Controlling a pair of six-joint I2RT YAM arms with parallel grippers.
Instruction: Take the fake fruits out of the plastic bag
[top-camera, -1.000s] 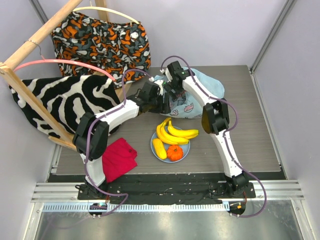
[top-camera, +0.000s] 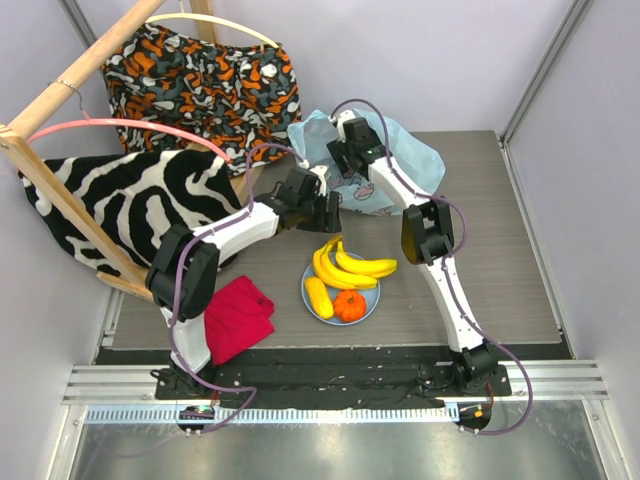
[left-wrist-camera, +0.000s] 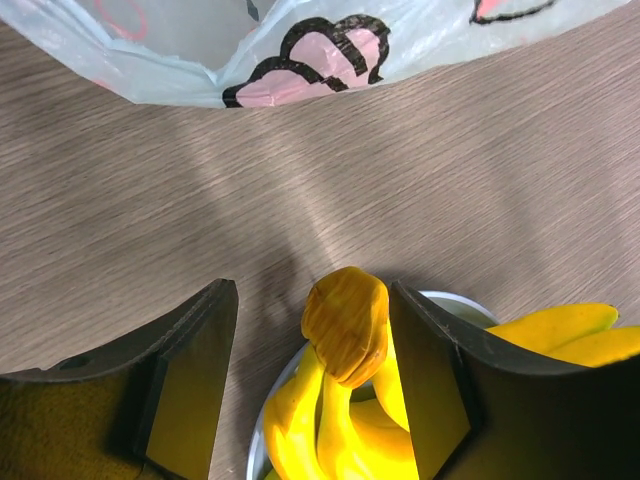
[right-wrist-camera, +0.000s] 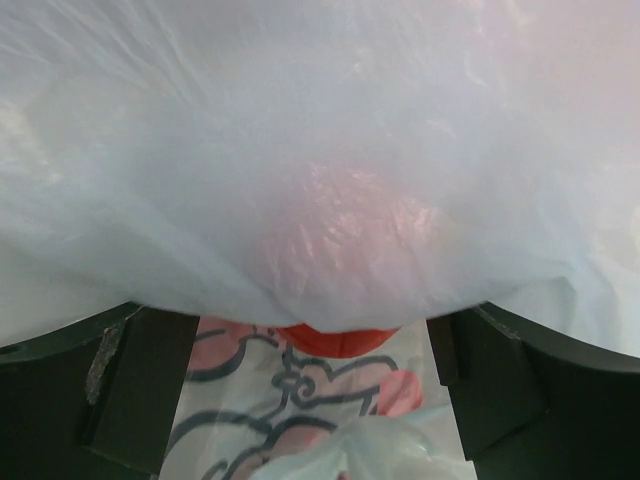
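Note:
The pale blue plastic bag (top-camera: 415, 165) lies crumpled at the back of the table. My right gripper (top-camera: 342, 158) is over it, and in the right wrist view the bag's film (right-wrist-camera: 340, 230) drapes between the open fingers. A red fruit (right-wrist-camera: 335, 343) peeks out below the film, with its upper part veiled. My left gripper (top-camera: 326, 214) stands open in front of the bag, holding nothing. Past its fingers, yellow bananas (left-wrist-camera: 350, 425) lie below. They share a blue plate (top-camera: 372, 300) with an orange pumpkin (top-camera: 350, 306) and a yellow oblong fruit (top-camera: 319, 297).
A red cloth (top-camera: 237, 318) lies at the front left. A wooden rack (top-camera: 75, 215) with a zebra-patterned cloth (top-camera: 140, 205) and a camouflage cloth (top-camera: 200, 90) fills the left side. Bare table (top-camera: 480, 250) shows on the right.
My right gripper has shifted slightly back, and the bag has moved with it, its left side now spread farther left. The left arm and the plate look still.

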